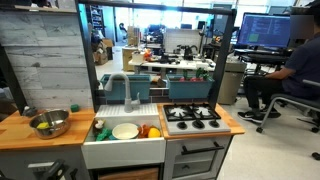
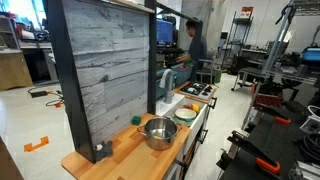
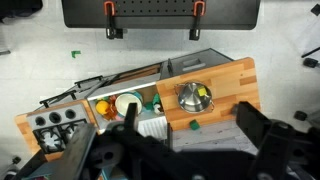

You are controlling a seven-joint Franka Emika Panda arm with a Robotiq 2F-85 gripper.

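Observation:
In the wrist view, the two dark fingers of my gripper stand apart at the lower edge, with nothing visible between them. The gripper is high above a wooden counter. A metal pot (image 3: pixel 192 98) with a yellow item (image 3: pixel 202 91) in it sits on the counter. Beside it is a white sink (image 1: pixel 95 153) holding a pale round dish (image 1: pixel 125 131), with a green item (image 1: pixel 103 134) to one side and orange and yellow items (image 1: pixel 153 132) to the other. A small green object (image 2: pixel 136 120) lies near the pot.
A stove top (image 1: pixel 192 118) with black grates adjoins the sink, above a drawer. Behind the sink rises a grey faucet (image 1: pixel 127 88). A grey plank wall (image 2: pixel 110 72) backs the pot's side, and dark posts frame the counter. Someone is seated (image 1: pixel 290 75) at the far right.

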